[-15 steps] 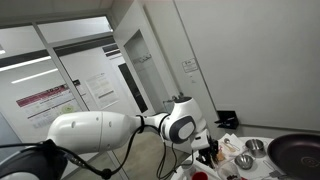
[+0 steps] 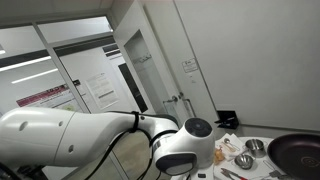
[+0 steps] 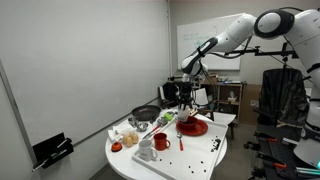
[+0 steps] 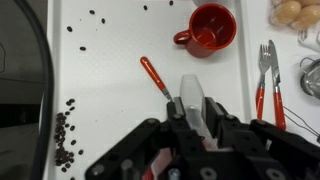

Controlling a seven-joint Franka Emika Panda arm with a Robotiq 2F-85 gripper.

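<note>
In the wrist view my gripper is shut on a pale, whitish object [image 4: 190, 91], whose upper end sticks out past the dark fingers. Its kind is hard to tell. A red mug [image 4: 211, 30] stands beyond it on the white table. Between mug and gripper lies a red-handled utensil [image 4: 152, 72], its near end partly hidden by the gripper. From the second exterior view, the gripper hangs around a red plate [image 3: 197, 127]; its fingers are too small to read there. The first exterior view shows the white arm [image 2: 185, 148] low, with the fingers hidden.
Dark beans [image 4: 66, 132] lie scattered at the table's left in the wrist view. A fork [image 4: 263, 80] and knife [image 4: 276, 86] lie at the right, near eggs [image 4: 293, 12]. A black pan [image 2: 296, 154] and metal bowl [image 2: 255, 147] stand farther off.
In the first exterior view the arm's end has come nearer the camera, and its hand has turned. It now covers the red mug and the table part that showed below it.
</note>
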